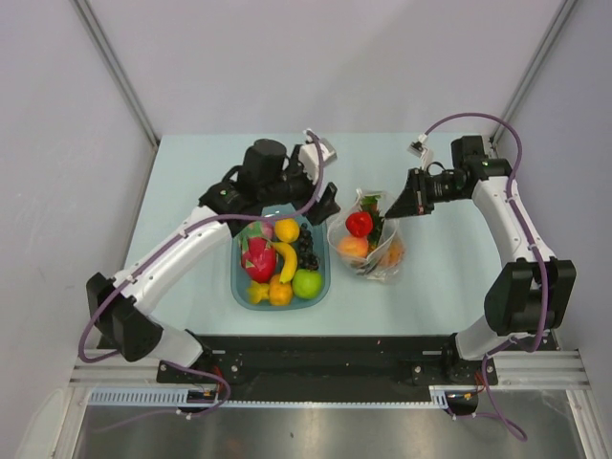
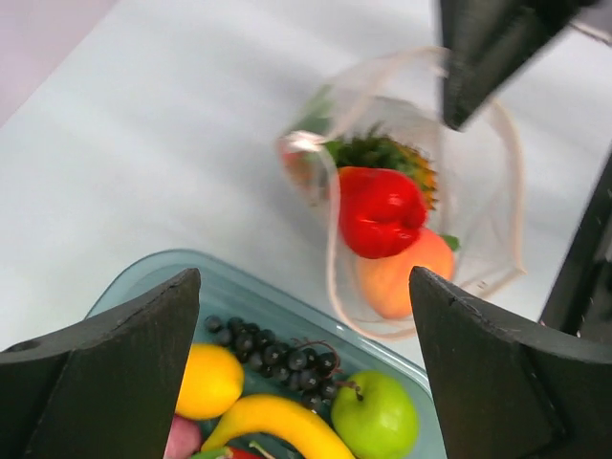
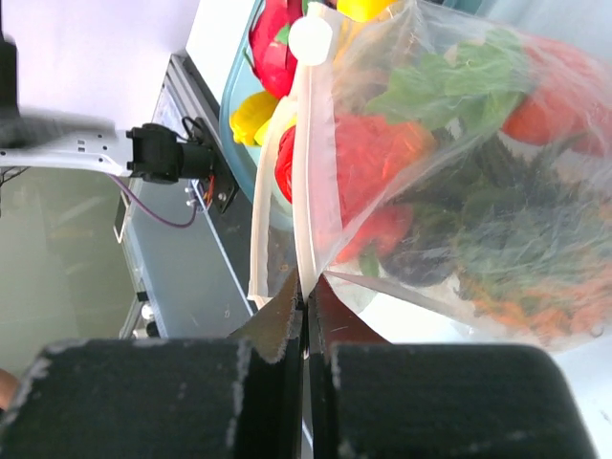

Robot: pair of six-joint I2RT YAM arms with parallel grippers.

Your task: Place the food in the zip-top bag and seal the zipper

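Observation:
The zip top bag (image 1: 378,263) stands open, holding a red pepper (image 2: 381,210), an orange peach-like fruit (image 1: 352,246), greens and a pineapple (image 1: 390,253). My left gripper (image 1: 320,201) is open and empty above the tray's back right, left of the bag. My right gripper is shut on the bag's rim, with the thin plastic edge between its fingertips. The blue tray (image 1: 239,287) holds dragon fruit (image 1: 256,260), a lemon (image 2: 210,378), a banana (image 1: 285,258), grapes (image 1: 306,249), a green apple (image 1: 307,283) and other fruit.
Bare white table (image 1: 191,163) surrounds the tray and bag at the back, left and right. The dark front edge of the table (image 1: 316,349) lies just below them.

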